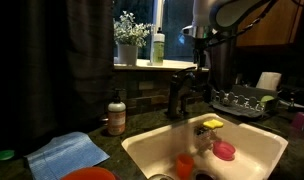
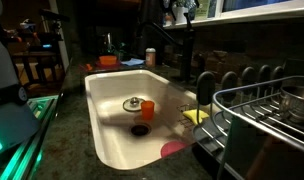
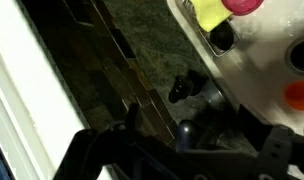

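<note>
My gripper (image 1: 200, 54) hangs high above the back of the sink, close to the window. In the wrist view its dark fingers stand apart, so the gripper is open, and nothing shows between them. Below is the black faucet (image 1: 178, 92). In the white sink (image 2: 107, 118) are an orange cup (image 2: 147, 113) and a pink bowl (image 1: 224, 150). A yellow sponge (image 3: 210, 13) rests at the sink's edge. On the sill stands a spray bottle (image 1: 158, 47), apart from the gripper.
A potted plant (image 1: 130, 38) sits on the sill. Left of the sink are a soap bottle (image 1: 116, 115), a blue cloth (image 1: 66, 157) and a red plate (image 1: 90, 174). A dish rack (image 2: 267, 112) with a metal pot (image 2: 298, 103) takes up the other side.
</note>
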